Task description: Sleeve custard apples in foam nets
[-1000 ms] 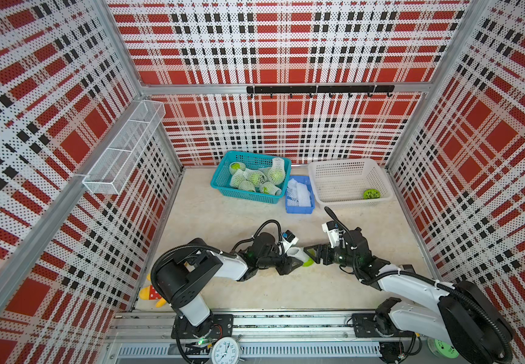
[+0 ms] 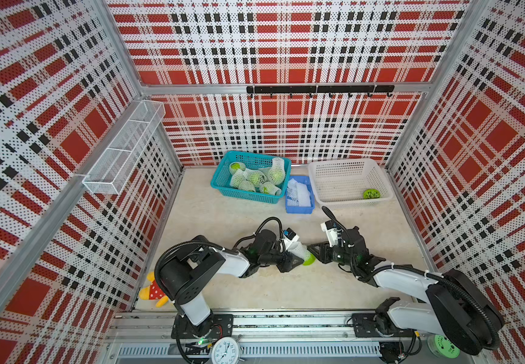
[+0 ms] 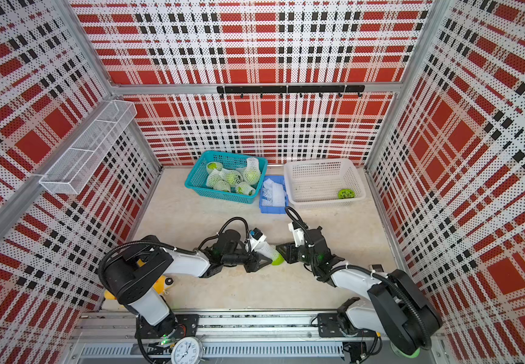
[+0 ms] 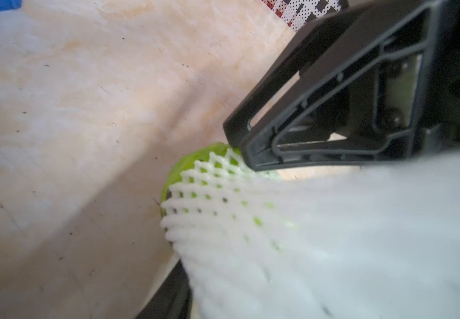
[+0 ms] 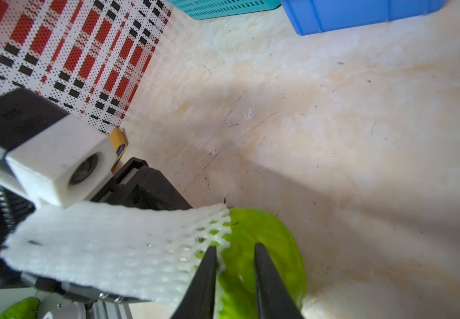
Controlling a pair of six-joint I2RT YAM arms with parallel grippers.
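A green custard apple (image 5: 277, 250) lies near the table's middle, its left part inside a white foam net (image 5: 134, 242) and its right side bare. Loose net stretches back over my left gripper. The left fingers stand apart on either side of the netted fruit; the upper fingertip (image 4: 240, 146) touches the net, while the lower finger is mostly hidden. Opposite, my right gripper is slightly open in front of the fruit. One of its fingertips (image 5: 207, 271) overlaps the net's edge; whether it touches cannot be told.
At the back, a teal basket (image 2: 220, 182) holds several netted fruits. Beside it is a blue tray (image 2: 299, 210) of folded nets (image 2: 299, 193). The white basket (image 2: 350, 200) holds one bare custard apple (image 2: 371, 193). A yellow toy (image 2: 147, 293) lies front left.
The white net's edge has spread further right, covering more of the fruit's upper side. My right gripper has shifted slightly around the fruit; the left one has moved only a little.
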